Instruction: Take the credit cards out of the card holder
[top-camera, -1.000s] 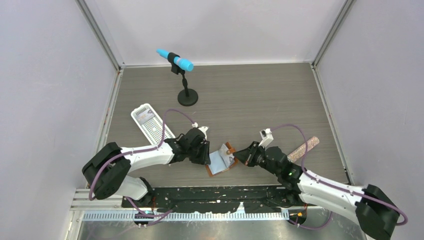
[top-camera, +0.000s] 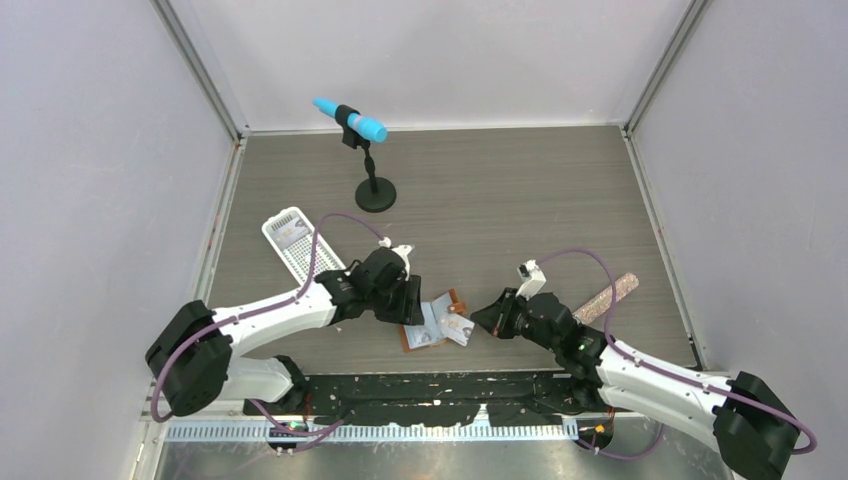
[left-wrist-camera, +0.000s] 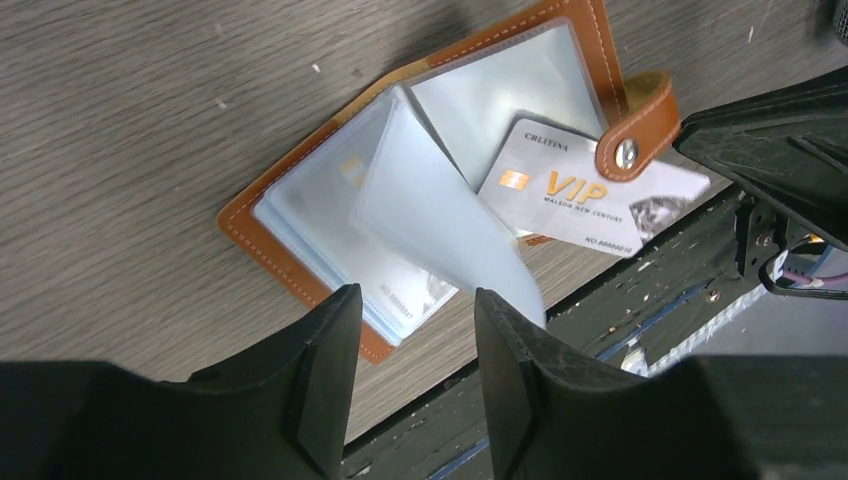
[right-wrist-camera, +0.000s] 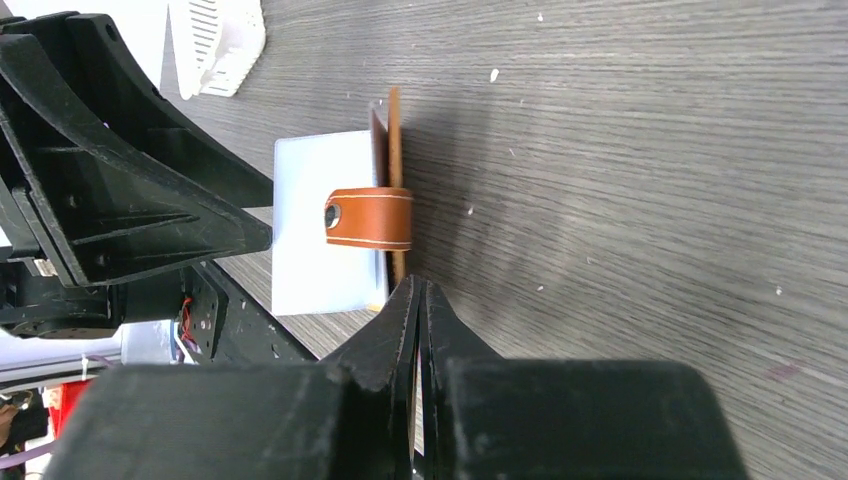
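Note:
A brown card holder (left-wrist-camera: 265, 215) lies open on the table, its clear sleeves (left-wrist-camera: 420, 200) partly lifted. A silver VIP card (left-wrist-camera: 560, 185) sticks out at an angle under the holder's snap strap (left-wrist-camera: 640, 130). Its far end reaches the tip of my right gripper (top-camera: 475, 320), whose fingers (right-wrist-camera: 390, 345) are closed with a thin pale edge between them. My left gripper has its fingers apart over the holder's left half; whether either touches a sleeve I cannot tell. The strap (right-wrist-camera: 375, 220) stands left of the fingertips in the right wrist view.
A white perforated tray (top-camera: 300, 245) with a card in it lies behind the left arm. Farther back stands a blue microphone (top-camera: 365, 127) on a black stand. A patterned bar (top-camera: 607, 297) rests at the right, and the table's middle is clear.
The VIP card has come out of the holder's right side and now lies tilted toward the front. The holder and left gripper have shifted a little left, while the right gripper has barely moved.

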